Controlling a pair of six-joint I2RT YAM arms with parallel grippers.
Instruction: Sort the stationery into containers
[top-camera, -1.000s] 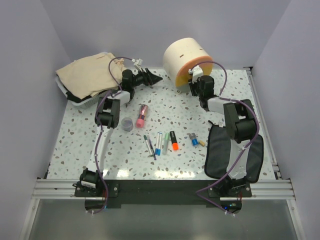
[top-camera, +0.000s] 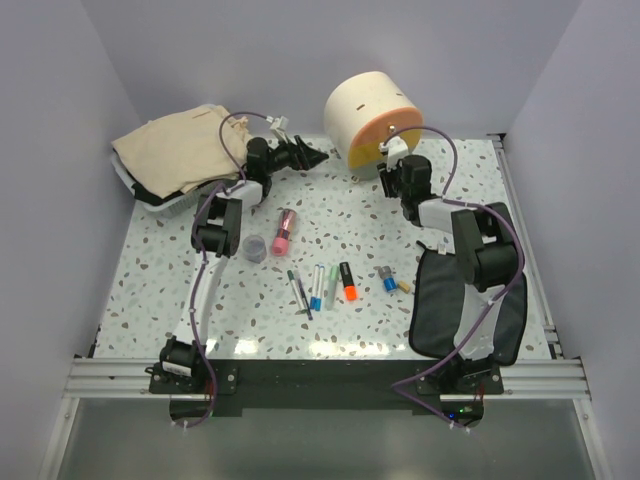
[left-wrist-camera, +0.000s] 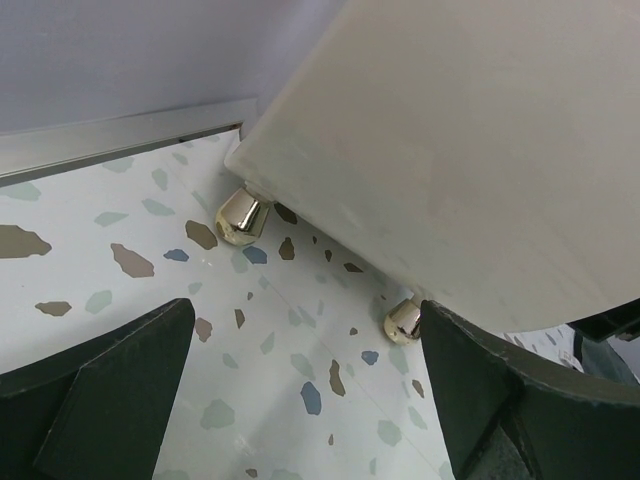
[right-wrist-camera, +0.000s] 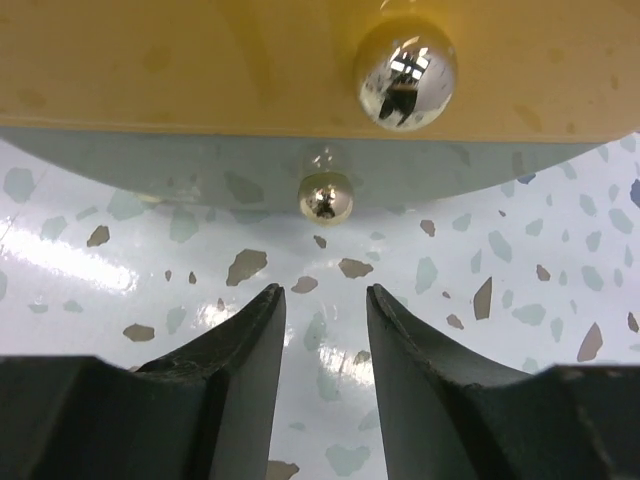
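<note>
Several pens and markers lie at the front middle, among them a green marker (top-camera: 332, 287), a blue-and-white marker (top-camera: 317, 287) and a black-and-orange marker (top-camera: 347, 281). To their right are a small blue item (top-camera: 387, 279) and a yellowish piece (top-camera: 404, 287). A cream container (top-camera: 365, 105) with an orange front (right-wrist-camera: 200, 70) stands at the back. My right gripper is part open, empty, below and in front of its metal knob (right-wrist-camera: 405, 85). My left gripper is open and empty, facing the container's left side.
A clear cup (top-camera: 255, 248) and a pink item (top-camera: 284, 232) stand or lie left of centre. A cloth-covered basket (top-camera: 185, 150) fills the back left, and a black mat (top-camera: 470, 310) the front right. The table's middle is clear.
The container has shifted slightly toward the back wall. My right gripper has drawn a little right, away from the orange front. The left arm has barely moved.
</note>
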